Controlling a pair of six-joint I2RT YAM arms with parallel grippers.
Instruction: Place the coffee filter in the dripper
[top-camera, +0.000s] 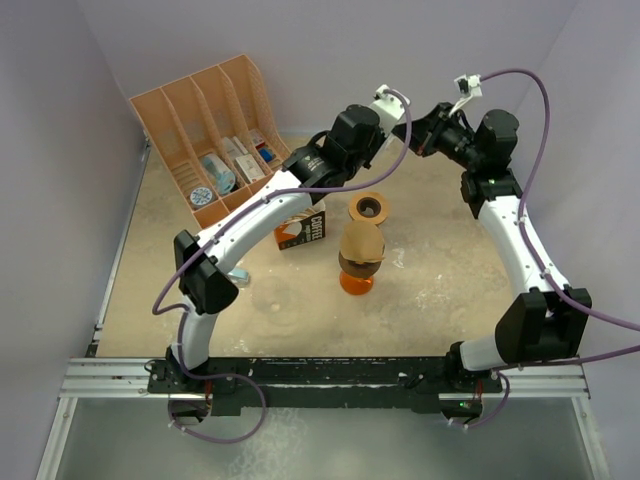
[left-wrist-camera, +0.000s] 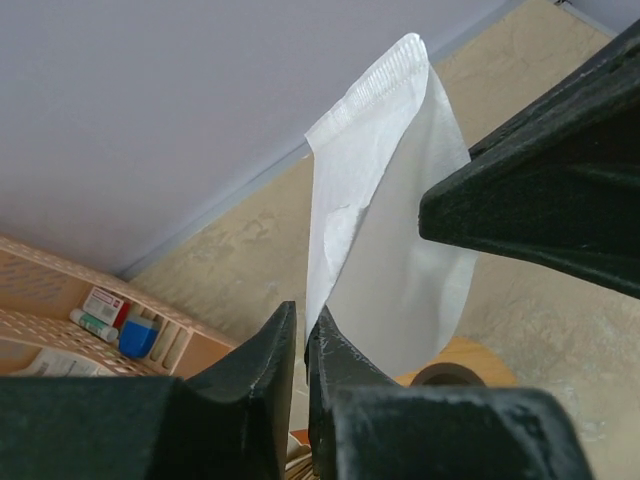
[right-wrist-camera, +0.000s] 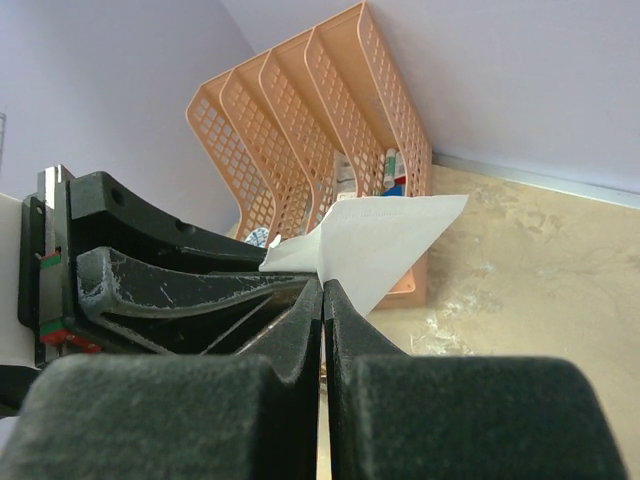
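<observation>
The white paper coffee filter (left-wrist-camera: 385, 230) hangs between my two grippers, above the table. In the right wrist view, my right gripper is shut on an edge of the filter (right-wrist-camera: 385, 235). My left gripper has its fingertips slightly parted, with the filter's lower corner still in the gap. From above, the left gripper (top-camera: 378, 128) and right gripper (top-camera: 405, 135) nearly meet, mostly hiding the paper. Nearer the front stands a brown-topped vessel (top-camera: 362, 242) with an orange part (top-camera: 356, 284) beneath; which part is the dripper, I cannot tell.
A wooden ring (top-camera: 369, 198) with a dark hole lies behind the brown vessel. The coffee filter box (top-camera: 301, 230) stands left of it. A tan compartment rack (top-camera: 172, 135) with small items occupies the back left. The table's right side is clear.
</observation>
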